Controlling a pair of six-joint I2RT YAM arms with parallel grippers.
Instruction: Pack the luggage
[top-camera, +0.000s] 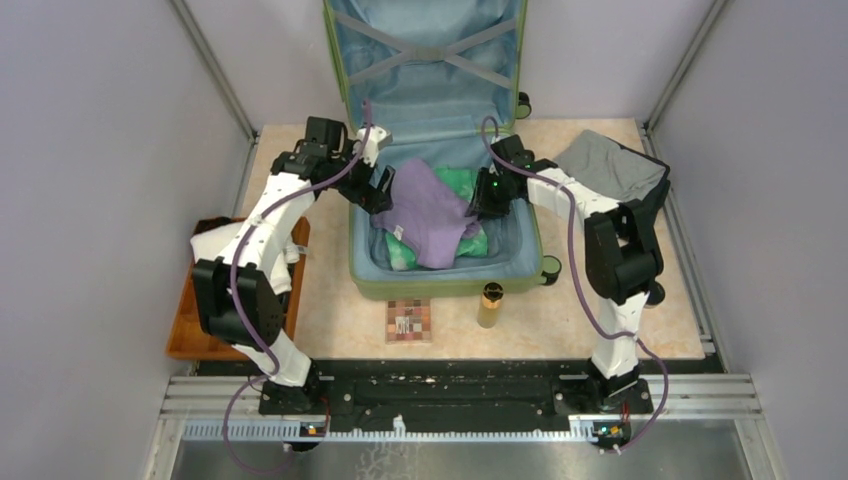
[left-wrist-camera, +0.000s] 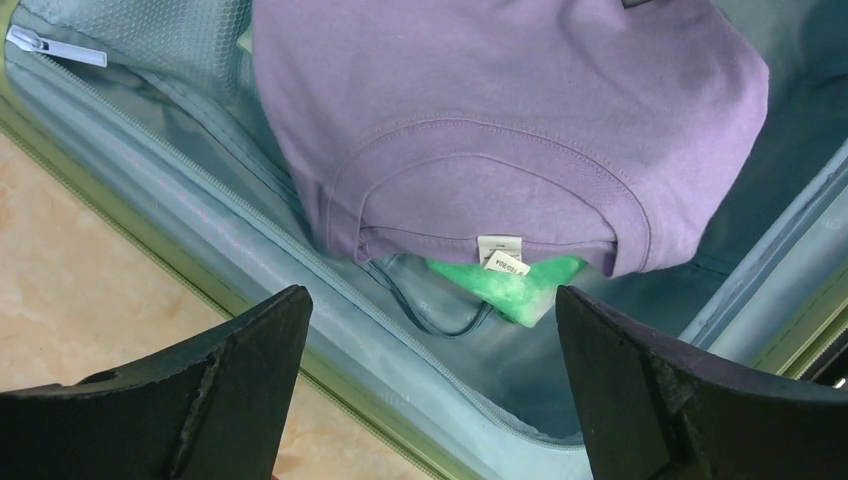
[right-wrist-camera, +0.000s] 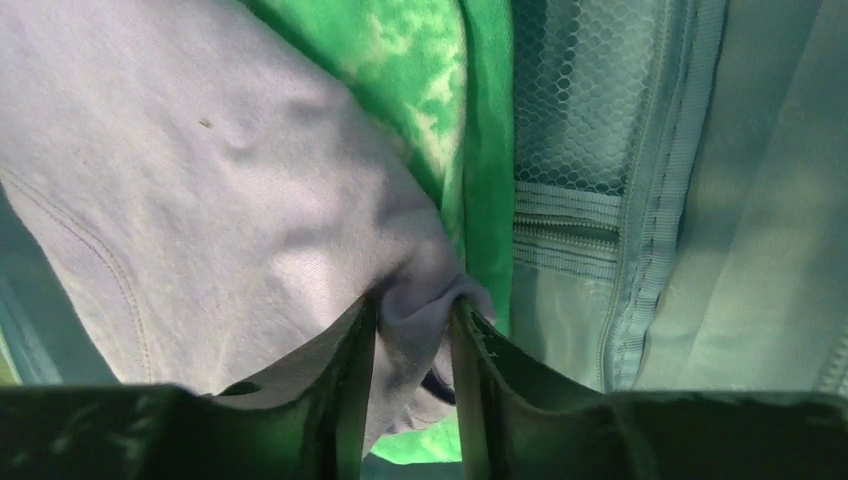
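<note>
An open suitcase (top-camera: 445, 283) holds a purple garment (top-camera: 428, 222) lying over a green item (top-camera: 402, 255). My left gripper (top-camera: 378, 188) is open above the suitcase's left side; in the left wrist view its wide-spread fingers hang over the zipped edge, the garment beyond them. My right gripper (top-camera: 483, 200) is down at the garment's right part; in the right wrist view a bunched fold of purple fabric (right-wrist-camera: 415, 325) lies between its part-closed fingers.
An orange tray (top-camera: 185, 340) with white cloths is at left, a grey cloth (top-camera: 605, 165) at back right. A checkered case (top-camera: 408, 320) and a gold bottle (top-camera: 489, 308) stand or lie in front of the suitcase.
</note>
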